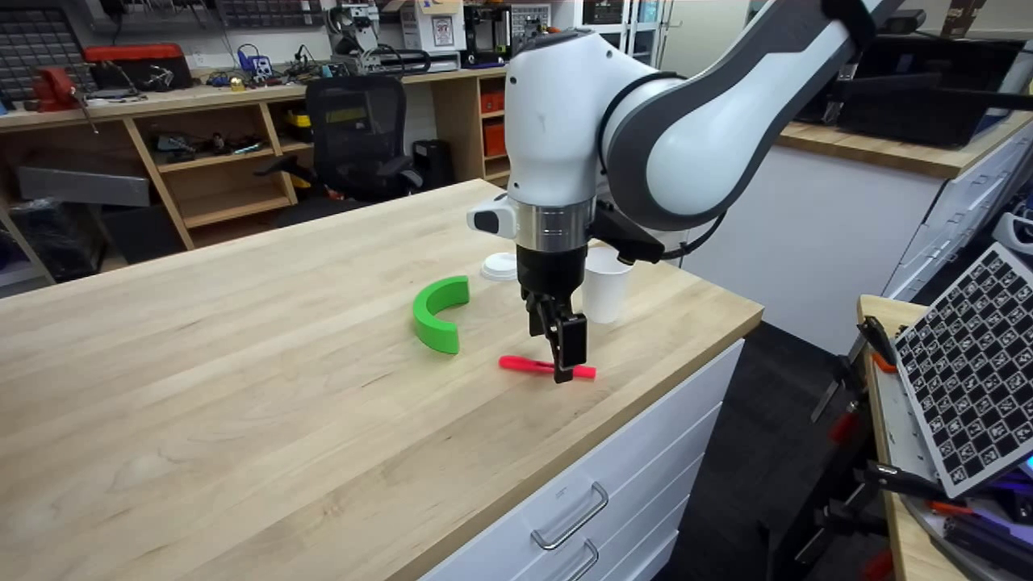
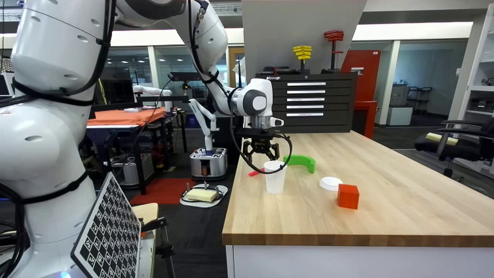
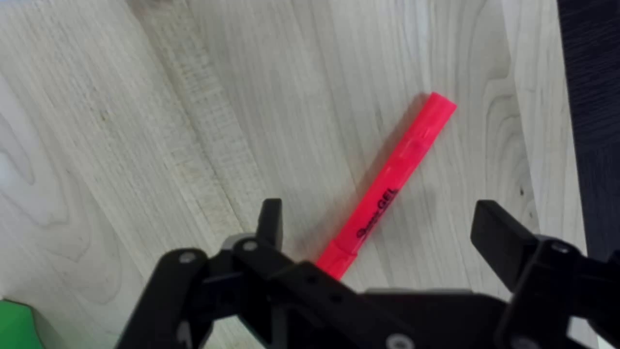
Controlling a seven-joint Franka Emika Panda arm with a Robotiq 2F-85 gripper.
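Observation:
A pinkish-red gel marker (image 3: pixel 386 192) lies flat on the wooden table, slanting in the wrist view, its lower end hidden behind the gripper. Above it my gripper hangs with its fingers wide apart. The left fingertip (image 3: pixel 270 222) and right fingertip (image 3: pixel 500 232) stand on either side of the marker, with only bare table and marker seen in the gap. In exterior view 1 the gripper (image 1: pixel 559 358) covers part of the marker (image 1: pixel 525 364).
A white cup (image 2: pixel 276 178) stands close to the gripper. Around it are a green arch (image 1: pixel 437 315), a white lid (image 2: pixel 330 183) and an orange-red cube (image 2: pixel 348 196). The table edge (image 1: pixel 668 382) runs nearby; the table's left side is clear.

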